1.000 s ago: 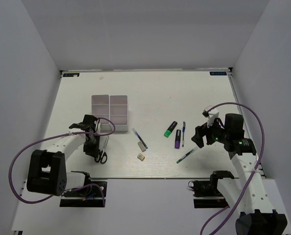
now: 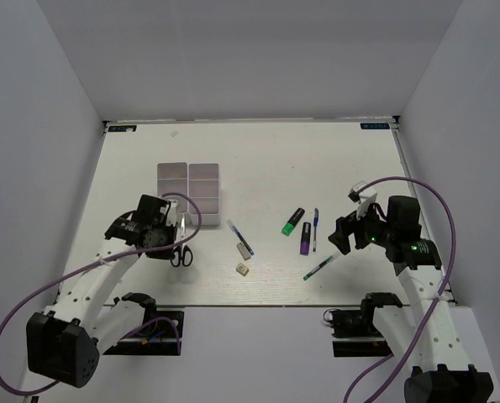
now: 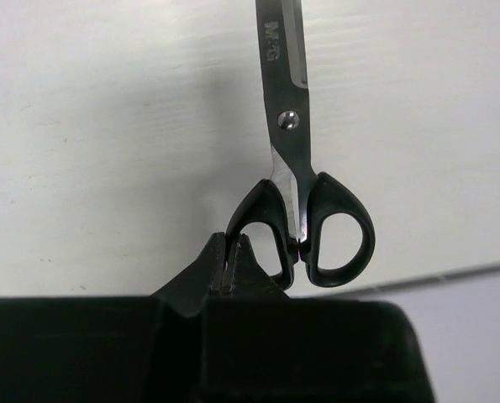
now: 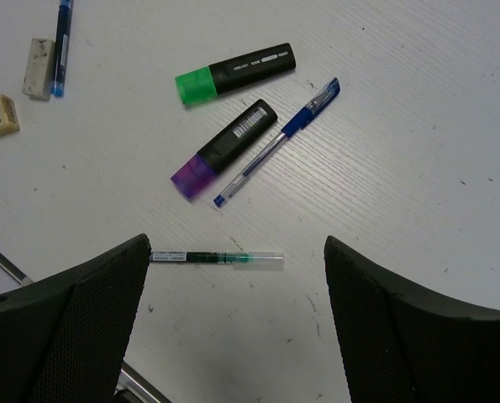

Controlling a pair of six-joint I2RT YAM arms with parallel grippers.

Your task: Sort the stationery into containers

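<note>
My left gripper is shut on one handle loop of the black-handled scissors (image 3: 288, 151). In the left wrist view the scissors hang blades-up in the picture, the table blurred behind them. From the top, the scissors (image 2: 181, 254) are just in front of the pale divided containers (image 2: 188, 180), partly covered by the left arm. My right gripper stands open and empty above the table. Below it lie a green-ink pen (image 4: 203, 257), a purple highlighter (image 4: 224, 149), a green highlighter (image 4: 235, 74) and a blue pen (image 4: 276, 143).
Mid-table, another blue pen (image 2: 240, 238) lies beside a grey eraser (image 2: 244, 251), with a tan eraser (image 2: 242, 269) nearer the front edge. Bare table (image 2: 258, 168) spreads behind them. The left arm's purple cable loops close to the containers' front.
The left arm has swung slightly, and the scissors have shifted a little right and toward the containers. In the top view the scissors now look straighter. The right arm barely differs.
</note>
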